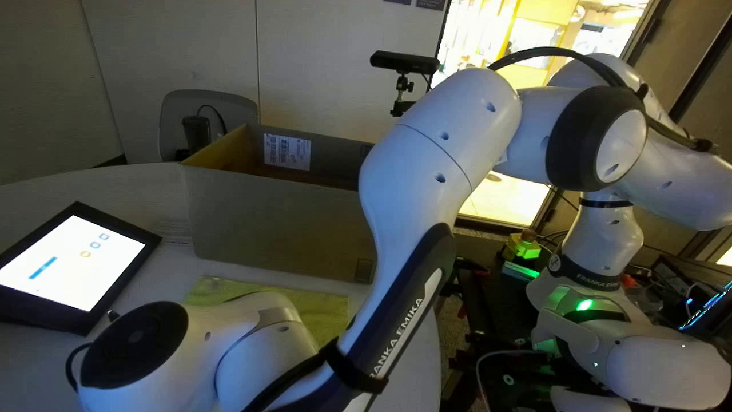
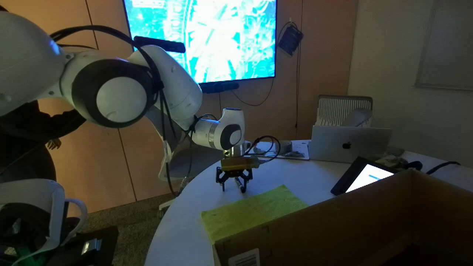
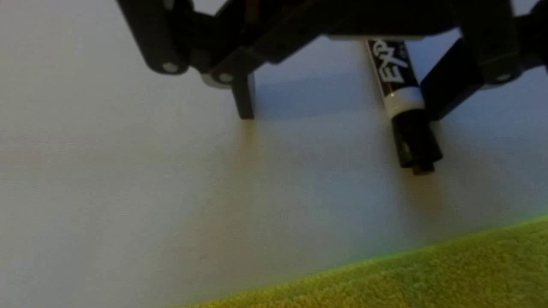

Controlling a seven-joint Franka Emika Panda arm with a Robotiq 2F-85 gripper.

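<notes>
A black marker with a white band and "EXPO" lettering (image 3: pixel 406 97) is on the white table, its capped end toward the yellow cloth (image 3: pixel 462 272). Around it, low over the tabletop, my gripper stands open. The marker is much closer to the right-hand finger (image 3: pixel 454 82) in the wrist view; whether they touch I cannot tell. A wide gap separates it from the left-hand finger (image 3: pixel 243 97). Exterior view 2 has the gripper (image 2: pixel 234 184) above the table with the marker (image 2: pixel 240 184) below it; exterior view 1 hides the fingers behind the arm.
An open cardboard box (image 1: pixel 281 220) stands beyond the yellow cloth (image 2: pixel 252 210). A tablet with a lit screen (image 1: pixel 75 264) lies on the table (image 2: pixel 177 239), and a laptop (image 2: pixel 350 144) stands farther back. Tabletop with a marker and a yellow cloth on it surrounds the gripper.
</notes>
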